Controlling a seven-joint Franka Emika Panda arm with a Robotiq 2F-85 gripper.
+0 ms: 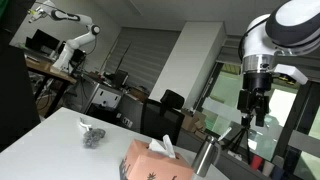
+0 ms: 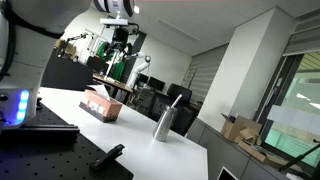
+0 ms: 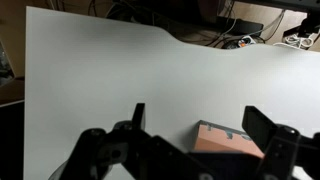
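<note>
My gripper (image 1: 252, 116) hangs open in the air, well above the white table. In the wrist view its black fingers (image 3: 134, 130) stand wide apart, with nothing held between them. A pinkish-orange tissue box (image 1: 155, 164) with white tissue sticking out of its top stands at the table's near side. Part of that box (image 3: 225, 139) shows low in the wrist view, beyond the right finger's inner side. To the box's right in exterior view 1 is a silver metal canister (image 1: 207, 157); in exterior view 2 the canister (image 2: 164, 125) stands upright with a thin handle rising from it.
A crumpled greyish item (image 1: 93, 138) lies on the table, left of the box. Much of the white tabletop (image 3: 110, 65) is bare. Cables (image 3: 245, 40) lie past its edge. Beyond stand a black chair (image 1: 160, 118) and another robot arm (image 1: 82, 43).
</note>
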